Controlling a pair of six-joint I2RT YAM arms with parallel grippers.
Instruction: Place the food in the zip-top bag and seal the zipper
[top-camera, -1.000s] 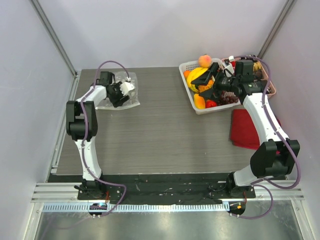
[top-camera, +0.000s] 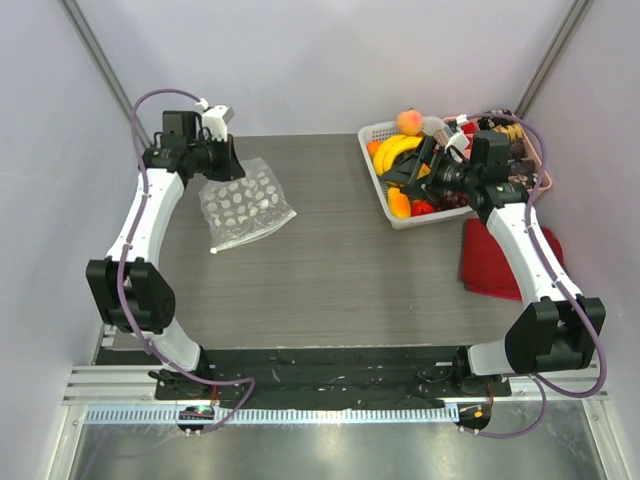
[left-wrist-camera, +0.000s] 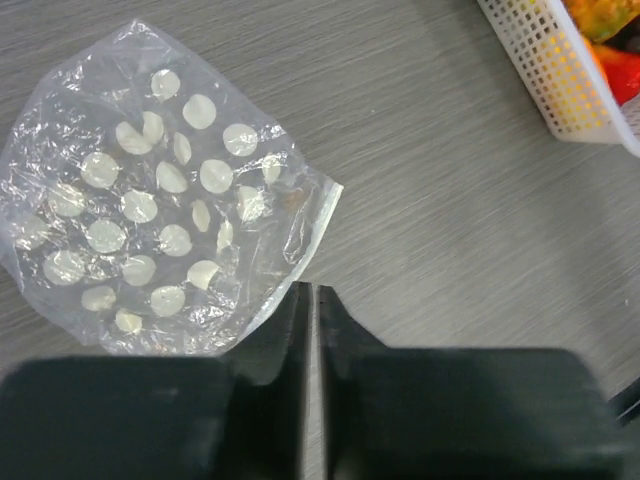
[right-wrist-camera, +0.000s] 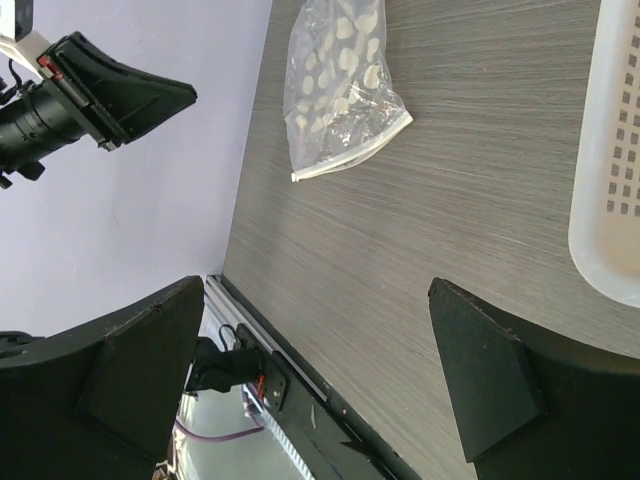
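The clear zip top bag (top-camera: 247, 205) lies flat on the left of the table, its zipper strip (left-wrist-camera: 314, 235) along one edge. Above it my left gripper (top-camera: 232, 172) is shut, pointing down, nothing visible between its fingers. My right gripper (top-camera: 420, 168) stands open over the white basket (top-camera: 425, 219) at the back right, which holds bananas (top-camera: 390, 150), a peach (top-camera: 409, 122), a mango (top-camera: 398, 202) and red produce (top-camera: 421, 208), partly hidden by the arm.
A second basket (top-camera: 540, 180) with dark items stands behind the right arm. A red cloth (top-camera: 490, 265) lies at the right. The middle of the table (top-camera: 320, 260) is bare.
My left gripper has risen from the bag, and the bag now lies shifted slightly toward the middle and front. The right arm has moved slightly.
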